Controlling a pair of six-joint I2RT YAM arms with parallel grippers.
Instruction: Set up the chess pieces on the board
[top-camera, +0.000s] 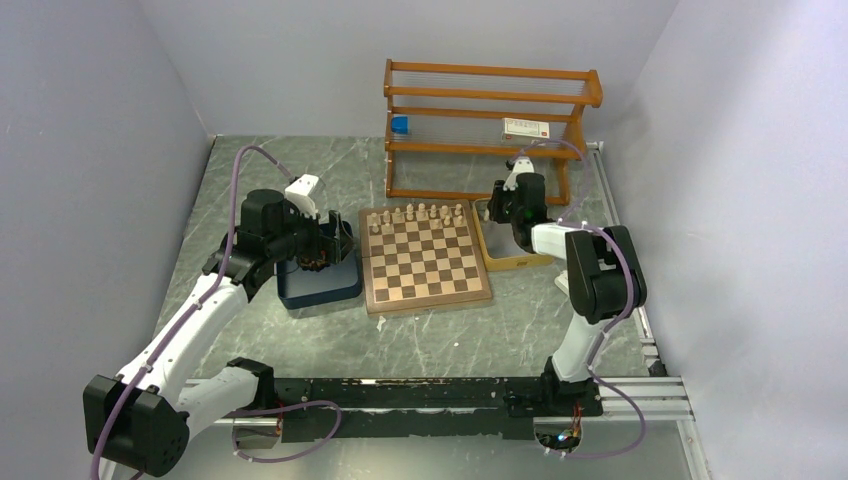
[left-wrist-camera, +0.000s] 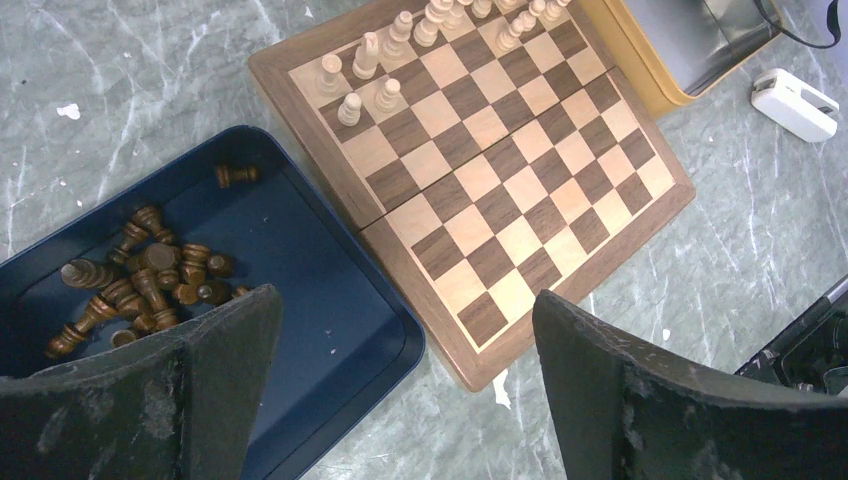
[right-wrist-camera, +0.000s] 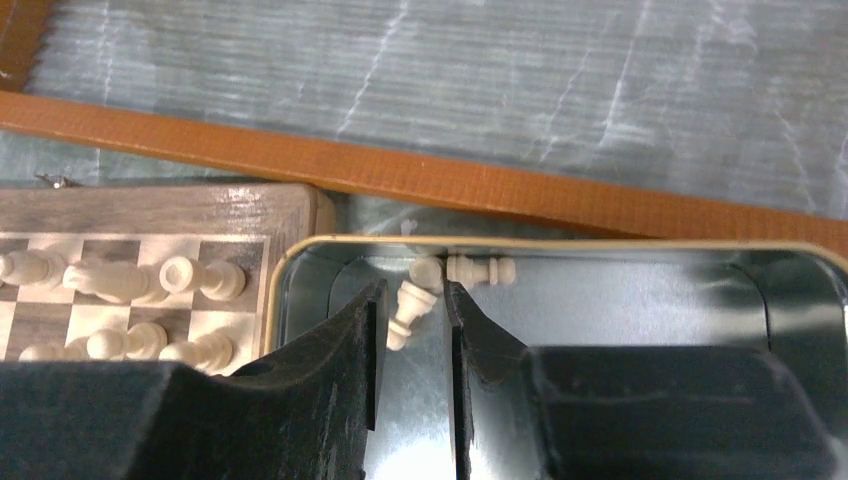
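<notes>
The chessboard (top-camera: 425, 268) lies mid-table, light pieces (top-camera: 421, 212) standing along its far side and a few in the row before them. In the right wrist view, three light pieces sit in the yellow-rimmed tray's corner: a slanted one (right-wrist-camera: 412, 300), one seen end-on (right-wrist-camera: 426, 270) and one lying sideways (right-wrist-camera: 482, 270). Above them hovers my right gripper, partly open, its fingers apart with a narrow gap. Nothing is clearly held. My left gripper stands wide open and empty over the dark blue tray (left-wrist-camera: 330, 215), where brown pieces (left-wrist-camera: 150, 285) lie heaped.
A wooden rack (top-camera: 490, 148) rises behind the board and the yellow-rimmed tray (top-camera: 520, 263); its low rail (right-wrist-camera: 420, 175) runs close behind that tray. A white device (left-wrist-camera: 795, 104) rests on the table to the right. Table space before the board is free.
</notes>
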